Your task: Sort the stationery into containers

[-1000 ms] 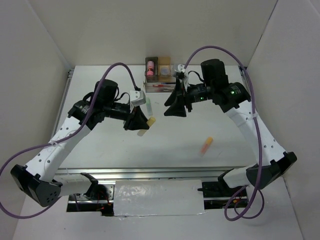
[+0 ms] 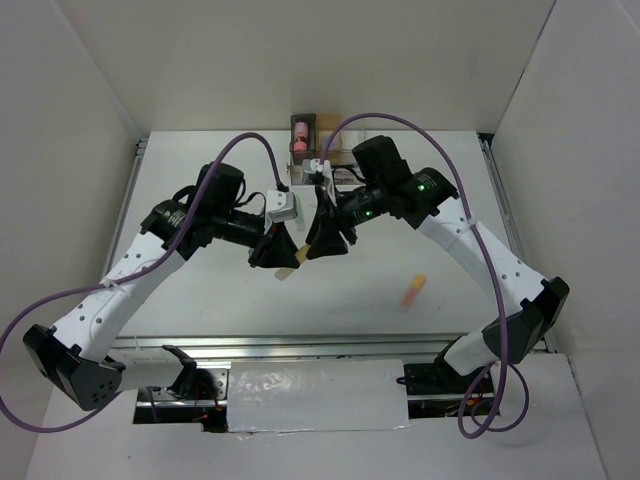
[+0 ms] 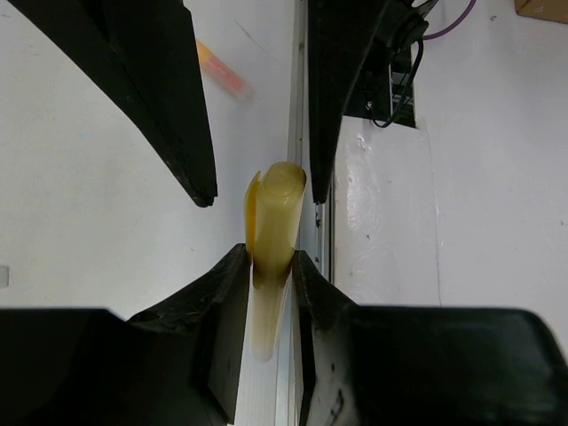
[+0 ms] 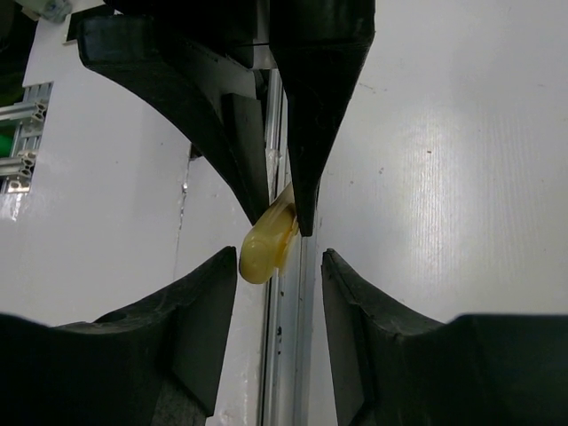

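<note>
A tube with a yellow cap and a pale, see-through body, the marker, is held in the air over the middle of the table. My left gripper is shut on it, fingers pressing both sides in the left wrist view. From the right comes my right gripper, its fingers part open on either side of the yellow cap end, with gaps showing between them and the cap. On the table at front right lies an orange-and-pink marker. A divided organizer stands at the back, holding a pink item in its left compartment.
A pale green item lies in front of the organizer, partly between the arms. Both arms meet closely over the table's centre. The table's left side and front are otherwise bare.
My right gripper has moved left and slightly down in the top view, up to the yellow cap. The left gripper and its marker have stayed almost still.
</note>
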